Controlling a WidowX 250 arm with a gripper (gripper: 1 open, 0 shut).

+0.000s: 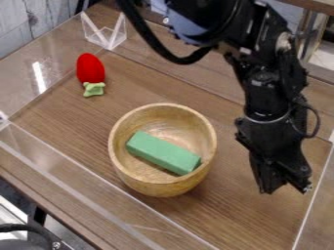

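My black gripper [295, 181] hangs low over the wooden table at the right, just right of a wooden bowl [137, 125]; it looks shut, with nothing visible between its fingers. A green block [163, 151] lies inside the bowl. At the upper left, a red object [90, 68] lies on the table with a small light green piece [94, 89] at its lower end.
A clear plastic V-shaped holder [104, 29] stands at the back left. The table [209, 215] is clear below and right of the bowl and in the middle behind it. A black cable arches over the scene at the top.
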